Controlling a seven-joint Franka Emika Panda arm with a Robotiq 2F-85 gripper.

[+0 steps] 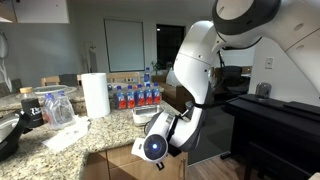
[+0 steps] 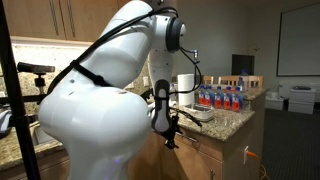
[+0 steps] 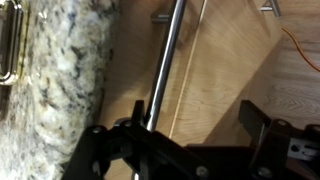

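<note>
My gripper stands open in the wrist view, one finger (image 3: 97, 148) near the counter edge and the other finger (image 3: 262, 125) over the wooden front. A long metal bar handle (image 3: 166, 70) on the drawer front (image 3: 222, 55) runs into the gap between the fingers; whether either finger touches it, I cannot tell. In the first exterior view the gripper hangs low at the counter's front, its fingertips hard to make out. The second exterior view shows the wooden drawer front (image 2: 207, 153) under the counter, with the gripper close by it.
Speckled stone countertop (image 3: 55, 80) lies close beside the gripper. On the counter stand several blue-and-red bottles (image 1: 130, 98), a paper towel roll (image 1: 96, 95), a dish rack (image 1: 145, 114), a dark bottle (image 1: 30, 105) and a clear container (image 1: 60, 108). An orange cord (image 3: 300, 45) crosses the floor.
</note>
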